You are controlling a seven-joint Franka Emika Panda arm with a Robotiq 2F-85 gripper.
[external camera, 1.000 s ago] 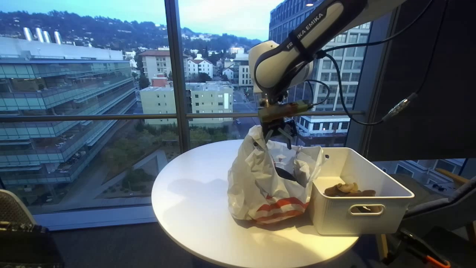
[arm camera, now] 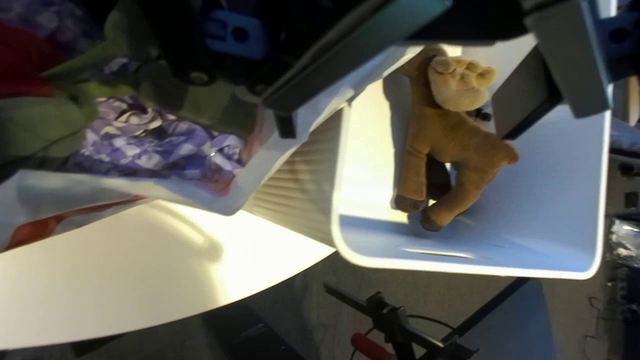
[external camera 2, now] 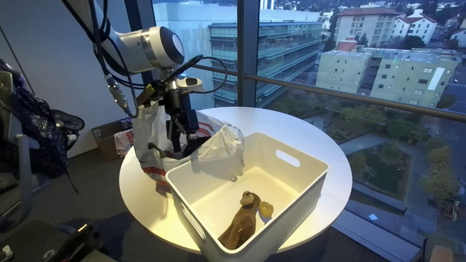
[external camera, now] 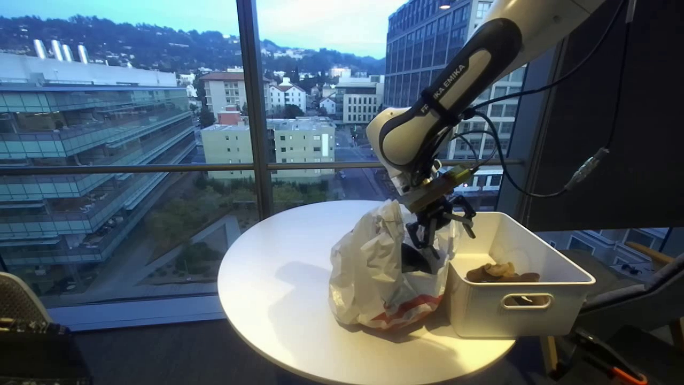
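Note:
A white plastic bag (external camera: 362,269) with red stripes stands on the round table, its mouth open. My gripper (external camera: 447,236) is over the bag's mouth, near the rim of the bin, tilted, with its fingers spread and nothing seen between them. Inside the bag, the wrist view shows purple patterned cloth (arm camera: 162,144) and olive-green cloth (arm camera: 36,129). A dark item (external camera: 415,259) shows at the opening in exterior view 1. Beside the bag sits a white bin (external camera 2: 301,198). A brown plush toy (arm camera: 450,138) with tan antlers lies in it.
The round white table (external camera: 269,276) is clear on the side away from the bin. One end of the bin overhangs the table edge. Part of the bag's edge (external camera 2: 222,148) drapes over the bin's rim. Windows stand behind the table.
My gripper has come down and right from above the bag, tilting toward the bin. The bag's front has creased and its opening has shifted. The bin and toy look unmoved.

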